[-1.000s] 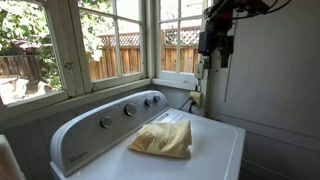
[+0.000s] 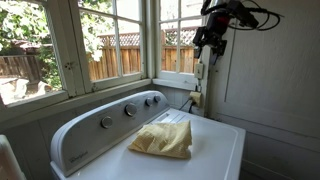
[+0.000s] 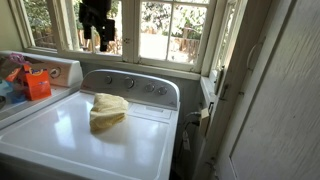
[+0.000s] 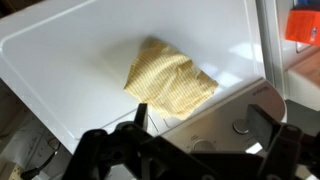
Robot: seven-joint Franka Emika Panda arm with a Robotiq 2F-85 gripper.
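A pale yellow cloth [image 2: 162, 139] lies loosely folded on the flat white top of the washer or dryer [image 2: 215, 140]. Seen from the second exterior camera, the cloth [image 3: 108, 111] rests toward the left of that top, in front of the control panel. My gripper [image 2: 210, 50] is high above the machine and well clear of the cloth. In the wrist view the two dark fingers stand wide apart, the gripper open, with the cloth [image 4: 172, 80] below and nothing held.
The raised control panel [image 3: 130, 84] with its knobs runs along the machine's back, beneath the windows. On a neighbouring white machine sits an orange container [image 3: 38, 85] among other items. Bare white surface surrounds the cloth.
My gripper has risen slightly and turned in the first exterior view, and its two fingers now show spread apart. The cloth has stayed where it was.
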